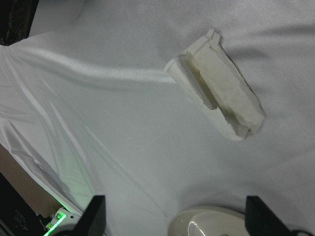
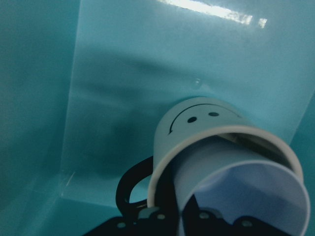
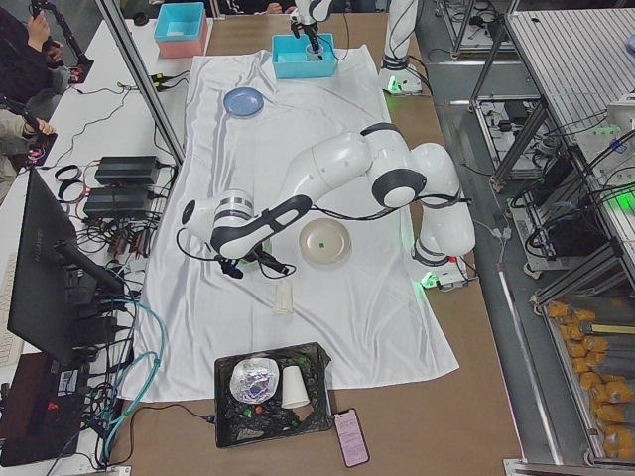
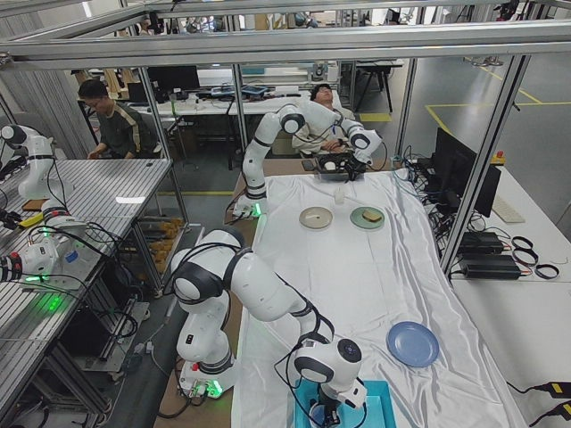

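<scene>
My left gripper (image 3: pixel 256 266) hangs over the table near the green plate (image 4: pixel 360 223), which holds a yellow item (image 4: pixel 373 215); in the left wrist view its fingers stand apart with nothing between them. A crumpled pale paper piece (image 1: pixel 221 93) lies on the cloth below, near the cream plate (image 3: pixel 324 241). My right gripper is inside the blue bin (image 3: pixel 285 66), shut on the rim of a pale lilac cup (image 2: pixel 246 196), which sits within a white smiley mug (image 2: pixel 187 118) standing upright in the bin.
A blue plate (image 4: pixel 412 343) lies on the cloth near the bin. A black tray (image 3: pixel 248 424) with foil and a white cup stands at the opposite end, a phone (image 3: pixel 351 436) beside it. The middle of the cloth is clear.
</scene>
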